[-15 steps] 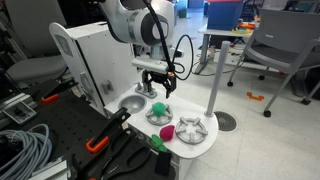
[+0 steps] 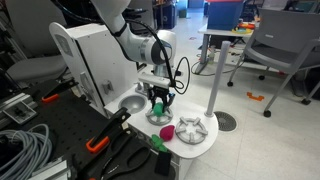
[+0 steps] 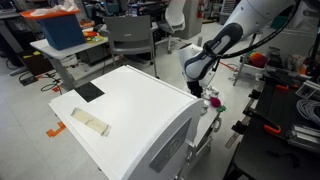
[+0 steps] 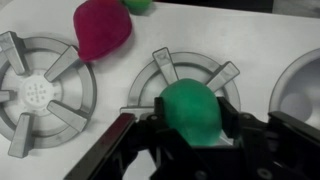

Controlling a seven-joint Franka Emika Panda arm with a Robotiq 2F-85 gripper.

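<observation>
A round green object point(image 4: 192, 114) sits over the middle of a grey stove burner point(image 4: 163, 70) in the wrist view. My gripper has come down around it, with dark fingers point(image 4: 118, 133) on its two sides. Whether they press on it cannot be made out. From the first exterior view, the green object point(image 2: 158, 108) shows just under the gripper point(image 2: 157, 101), partly covered by it. The second exterior view shows the arm lowered over the white toy stove top, with the fingertips too small to judge.
A red object point(image 2: 166, 132) with a green end lies by the front edge, close to the second burner point(image 2: 191, 130). A metal bowl-like sink point(image 2: 132, 103) is on the other side. Behind stands a white upright post point(image 2: 217, 75). A dark table point(image 2: 65, 145) borders the front left.
The arm has descended from above and behind the green object until its gripper surrounds it. The green object, red object and burners appear to have stayed in place.
</observation>
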